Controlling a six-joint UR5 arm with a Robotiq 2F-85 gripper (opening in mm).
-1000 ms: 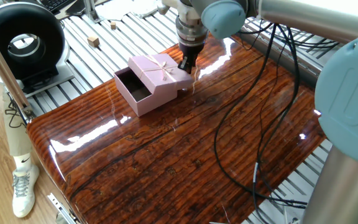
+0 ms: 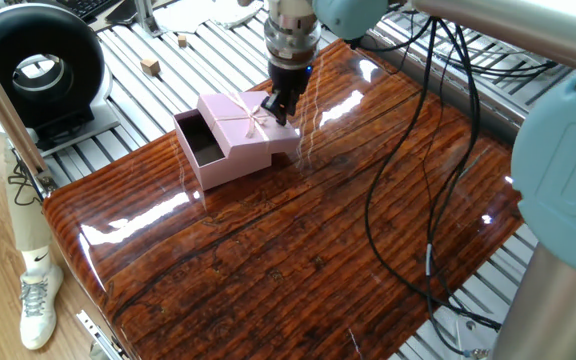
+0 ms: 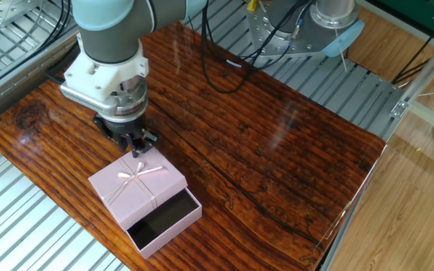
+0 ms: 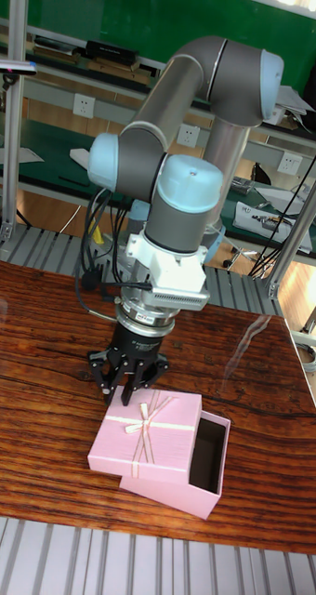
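A pink gift box shows in all views: its lid (image 2: 240, 118), tied with a ribbon bow (image 3: 136, 176), sits shifted across the lower part, touching it. One end of the box's dark inside (image 3: 164, 218) is uncovered, and the lid's opposite end juts past the base (image 4: 204, 495). At that jutting end is my gripper (image 2: 280, 112), pointing down, its fingers spread apart. In exterior view 3 the black fingers (image 4: 129, 385) come down by the lid's far edge, with nothing seen held between them. Whether a fingertip touches the lid is hard to tell.
The glossy brown wooden tabletop (image 2: 298, 260) is bare apart from the box. Small wooden blocks (image 2: 150, 67) and a black ring-shaped device (image 2: 40, 72) lie off the table on the slatted metal frame. Black cables (image 2: 448, 130) hang beside the arm.
The box has slid a little toward the left in exterior view 1. My gripper moved left with it.
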